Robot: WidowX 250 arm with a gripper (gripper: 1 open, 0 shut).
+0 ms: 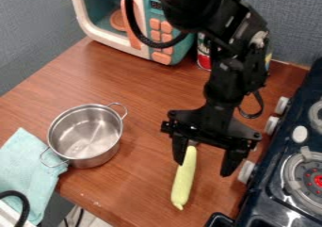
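My black gripper point(205, 151) is open, its two fingers apart above the upper end of a pale yellow-green elongated item point(183, 186), perhaps corn or a vegetable, lying on the wooden table. The left finger reaches down beside that item's tip, and the right finger stands clear to its right. The arm hides part of a can at the back.
A steel pot point(86, 137) sits at left beside a light blue cloth point(28, 166). The stove point(302, 146) fills the right side. A toy microwave point(107, 5) and a can point(204, 54) stand at the back. The left-middle table point(113, 85) is clear.
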